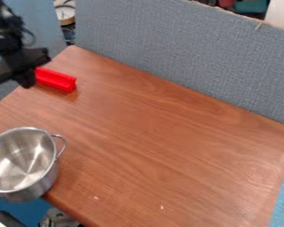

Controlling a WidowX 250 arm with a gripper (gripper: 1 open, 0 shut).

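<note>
A long red block [57,80] lies on the wooden table at the upper left. The black gripper [26,78] is at its left end, over the table's left edge, and looks shut; whether it touches the red object is unclear, and nothing shows held. A steel pot [24,164] with a side handle stands at the lower left, below the gripper.
The wooden table [169,151] is clear across its middle and right. A grey padded wall [180,53] runs along the back. A blue strip [282,195] lies at the right edge.
</note>
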